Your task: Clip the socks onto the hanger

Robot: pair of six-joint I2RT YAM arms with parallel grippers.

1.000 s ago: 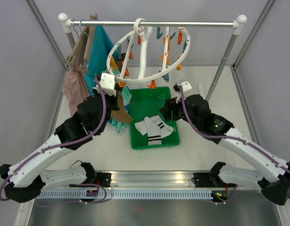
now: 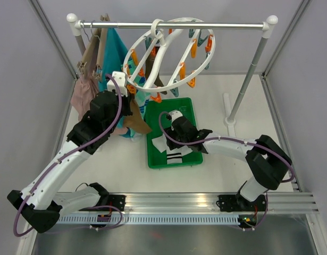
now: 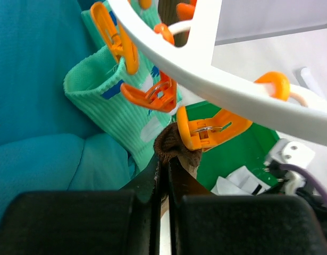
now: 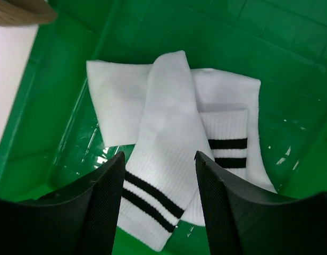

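My left gripper is shut on a brown sock [image 3: 174, 141] at an orange clip [image 3: 206, 130] on the white hanger [image 3: 216, 85]; in the top view a brown piece hangs below it. Other socks, including a mint striped one [image 3: 110, 101], hang beside it. My right gripper is part open over white socks with black stripes [image 4: 168, 133] in the green bin [image 4: 227, 32], its fingers apart on either side of the top sock, with no grip on it visible.
The metal rail [image 2: 227, 25] with post [image 2: 243, 90] spans the back. Teal cloth [image 3: 35, 69] and pink garments [image 2: 83, 95] hang at the left. Bare white floor [image 2: 243, 170] surrounds the bin.
My right arm has moved left and down from beside the hanger into the bin. My left gripper has shifted slightly, and the hanger's ring and clips have turned somewhat.
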